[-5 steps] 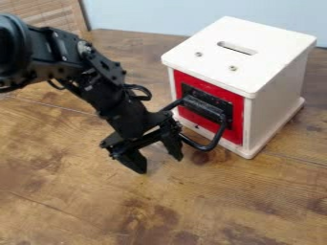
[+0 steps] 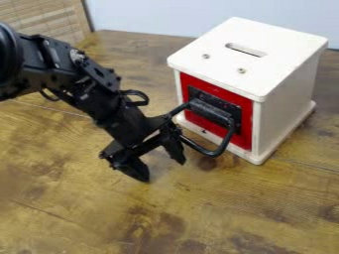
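Observation:
A white wooden box [image 2: 279, 69] with a slot on top stands at the right, its red front panel [image 2: 195, 87] carrying a black fitting with a dark looped handle [image 2: 216, 150]. My black arm reaches in from the upper left, and its gripper [image 2: 157, 165] hangs low over the wooden table just left of the handle, fingers pointing down and spread apart, with nothing visible between them.
The wooden table [image 2: 225, 213] is clear in front and to the left of the box. A white wall and a light wooden slatted object [image 2: 47, 18] are at the back.

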